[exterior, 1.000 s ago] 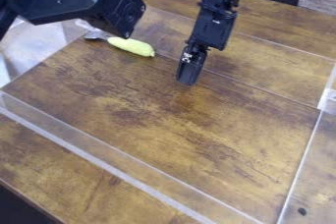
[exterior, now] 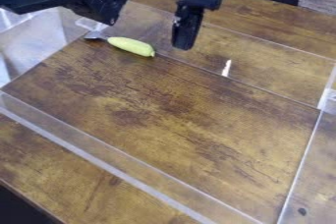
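Note:
A pale yellow-green elongated object, like a corn cob (exterior: 132, 46), lies on the wooden board at the upper left, with a grey metal utensil (exterior: 94, 33) beside its left end. A small thin white glint of light shows right of centre. My black gripper (exterior: 186, 39) hangs at the top middle, above and to the right of the yellow object. Whether its fingers are open or shut is unclear.
The wooden surface (exterior: 157, 140) is clear through the middle and front. Clear plastic walls border it on the left and right. A dark strip runs along the back at top right.
My gripper has moved up and slightly left from near the board's middle, and the small white glint has newly appeared. The yellow object has not visibly moved.

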